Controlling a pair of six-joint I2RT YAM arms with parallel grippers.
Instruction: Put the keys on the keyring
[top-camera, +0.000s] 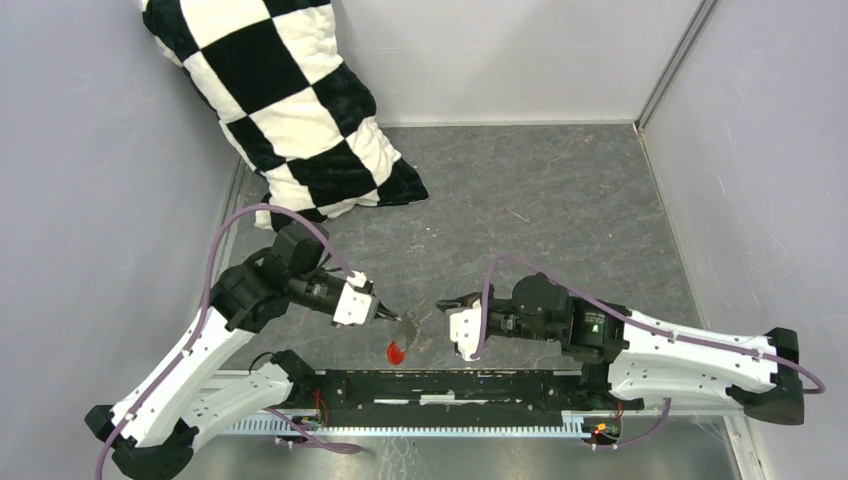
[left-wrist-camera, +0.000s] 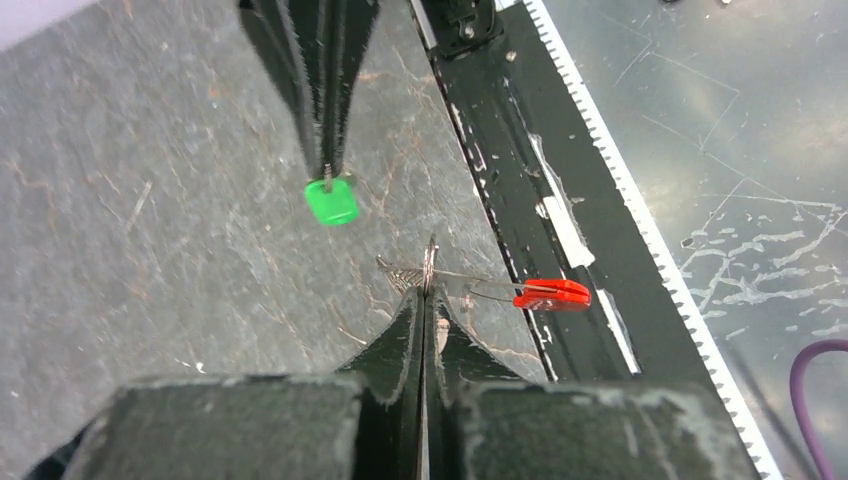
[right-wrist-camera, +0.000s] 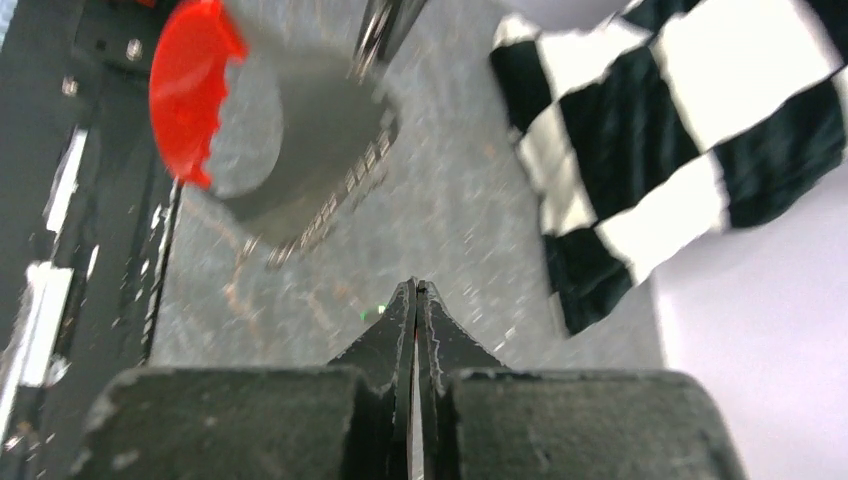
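My left gripper is shut on a small silver ring (left-wrist-camera: 430, 262), seen nearly edge-on at its fingertips. From it a thin, blurred metal piece runs out to a red key head (left-wrist-camera: 555, 293). In the right wrist view that red head (right-wrist-camera: 192, 85) is blurred too, beside a smeared grey metal part. My right gripper is shut, with a green key head (left-wrist-camera: 332, 202) at its fingertips and a sliver of metal between them. Only a green speck (right-wrist-camera: 372, 312) of it shows in the right wrist view. A gap separates the two grippers in the top view.
A black and white checkered cushion (top-camera: 290, 110) leans at the back left. The grey floor (top-camera: 540, 190) behind the grippers is clear. A black rail (top-camera: 445, 390) runs along the front, and walls stand on both sides.
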